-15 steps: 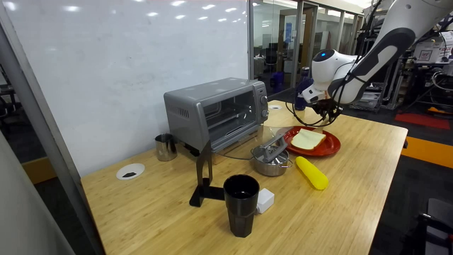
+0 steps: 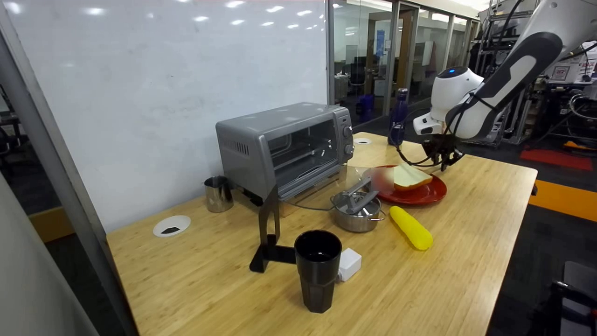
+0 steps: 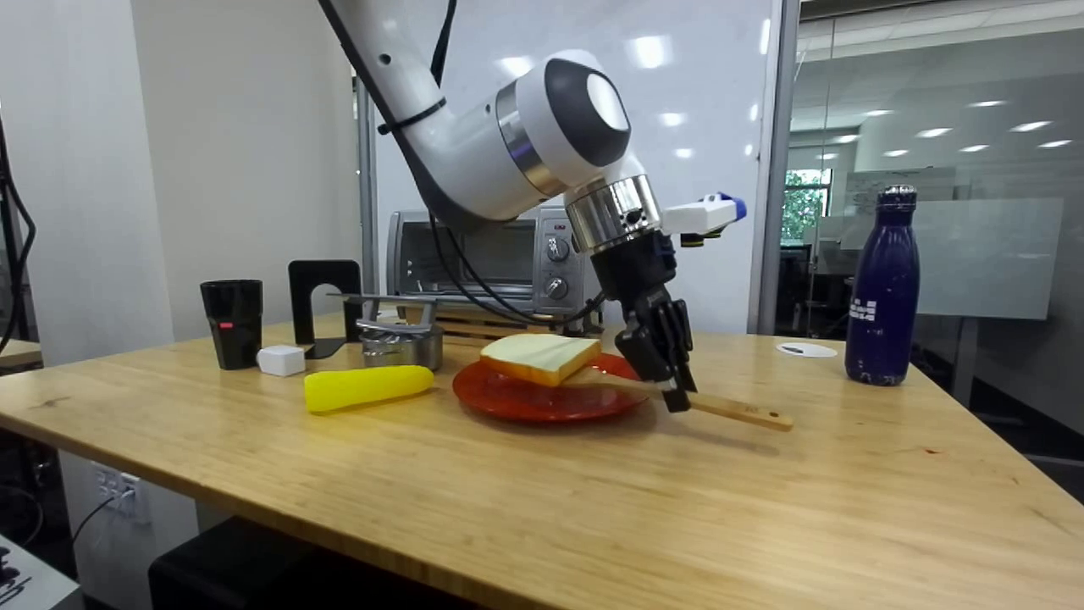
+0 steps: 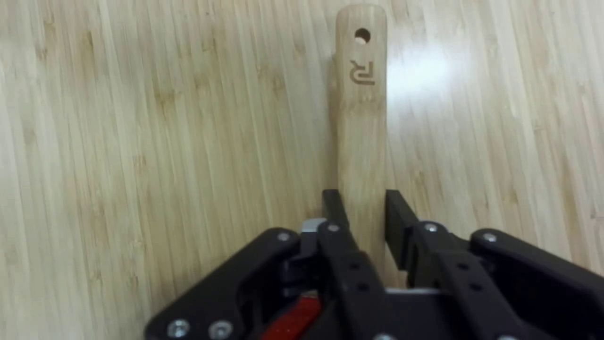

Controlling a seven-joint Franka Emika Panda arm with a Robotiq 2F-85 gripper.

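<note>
My gripper (image 3: 675,395) is shut on the handle of a wooden spatula (image 3: 747,411). In the wrist view the handle (image 4: 362,136) runs straight between both fingers, its holed end pointing away. The bread slice (image 3: 536,352) sits tilted over the red plate (image 3: 549,407), with the spatula's front reaching its underside; the blade itself is hidden. From the other side, the bread (image 2: 411,177) also looks tilted above the plate (image 2: 428,193), though whether an edge still touches the plate is hard to tell.
A yellow squash-like object (image 2: 411,227) and a lidded pot (image 2: 356,215) stand close to the plate. The toaster oven (image 2: 285,148) is behind them. A blue bottle (image 3: 882,290) stands right of the arm. The table's front is clear.
The arm's wrist has shifted right in exterior view 1 and turned. The bread, flat on the plate before, is now tilted, with one side raised.
</note>
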